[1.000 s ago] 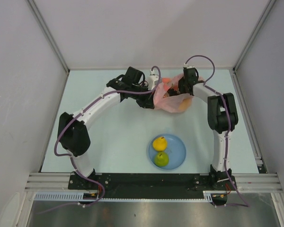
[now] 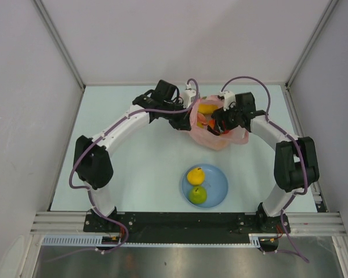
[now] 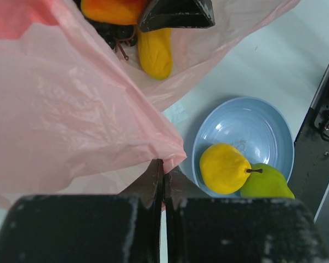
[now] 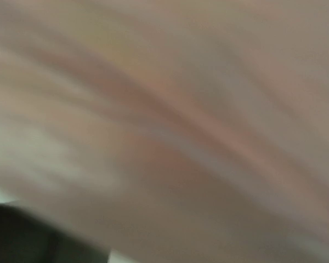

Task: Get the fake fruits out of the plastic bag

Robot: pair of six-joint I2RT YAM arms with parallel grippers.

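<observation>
The pink plastic bag [image 3: 71,104] holds fruits, including an orange one [image 3: 112,8], a yellow one [image 3: 153,52] and dark grapes [image 3: 123,34]. My left gripper is shut on the bag's edge, at its left side in the top view. My right gripper [image 2: 220,116] is down in the bag's right part among the fruits; whether it grips anything cannot be told, and the right wrist view is blurred. A blue plate [image 2: 217,188] holds a yellow pear [image 2: 195,176] and a green fruit [image 2: 198,195].
The white tabletop [image 2: 127,174] is clear left of the plate and below the bag. Walls border the table.
The right arm moved down, shifting the bag and its fruits. The left arm has barely moved.
</observation>
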